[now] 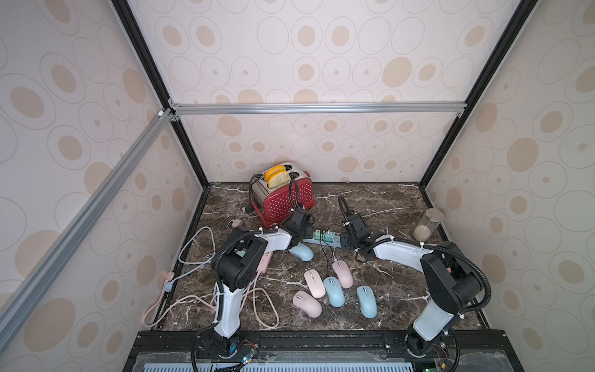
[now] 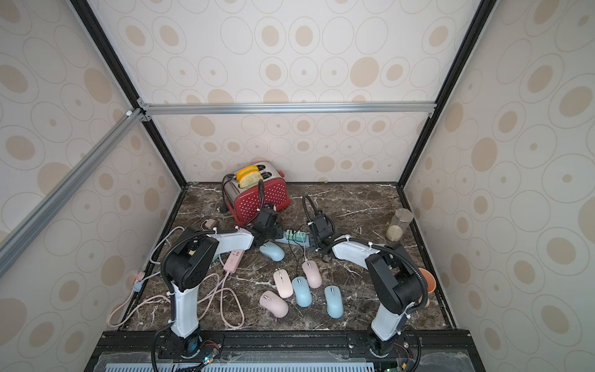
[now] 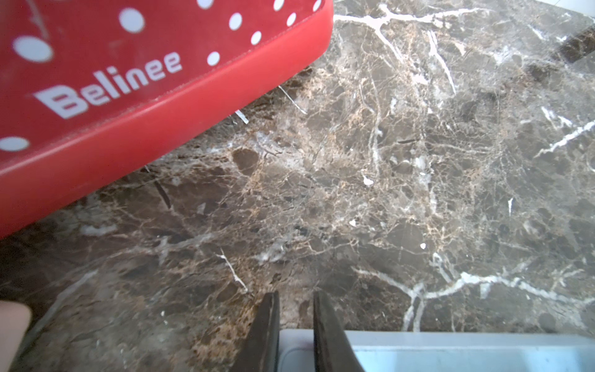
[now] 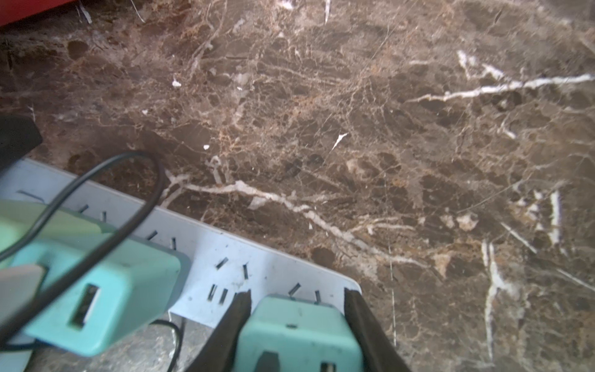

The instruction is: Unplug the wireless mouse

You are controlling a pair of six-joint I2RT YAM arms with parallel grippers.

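A light blue power strip (image 4: 217, 260) lies mid-table with teal plug blocks (image 4: 124, 279) and cables at its left half. My left gripper is shut on the strip's left end (image 3: 458, 353). My right gripper is shut on a teal plug block (image 4: 291, 334) over the strip's right part, where sockets show bare. Several blue and pink mice (image 1: 336, 291) lie in front, some with cables running toward the strip.
A red toaster (image 1: 279, 204) stands behind my left gripper. A jar (image 1: 427, 224) is at the back right. A pink power strip (image 2: 233, 261) and loose cables lie at the left. The back-right table (image 1: 384, 201) is clear except for the jar.
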